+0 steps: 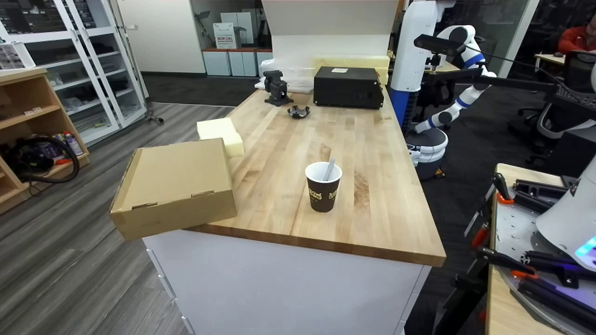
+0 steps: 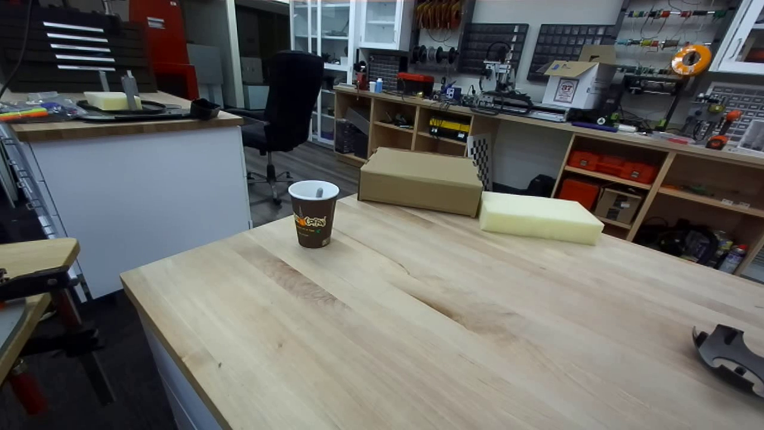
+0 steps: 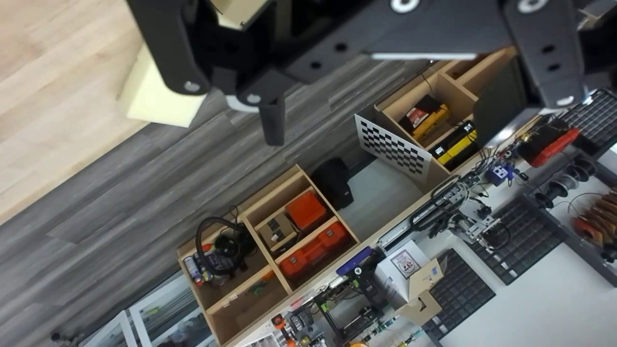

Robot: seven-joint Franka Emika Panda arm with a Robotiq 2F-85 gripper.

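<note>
A dark brown paper cup [image 1: 322, 192] with a white inside stands upright near the front of the wooden table [image 1: 385, 223], a grey stick-like thing leaning in it. The second exterior view has the same cup [image 2: 313, 221] near the table's left edge. Only the wrist view shows my gripper. Its dark fingers [image 3: 273, 118] stand wide apart with nothing between them, and beyond them are floor and shelves. Neither exterior view reaches the gripper, so its distance from the cup cannot be judged. The cup is out of the wrist view.
A cardboard box [image 1: 176, 178] overhangs the table's left edge, beside a pale yellow foam block [image 1: 220, 134]. Farther back are a black box [image 1: 347, 87], a black mount [image 1: 276, 88] and a curved black part [image 1: 299, 112]. Bare wood surrounds the cup.
</note>
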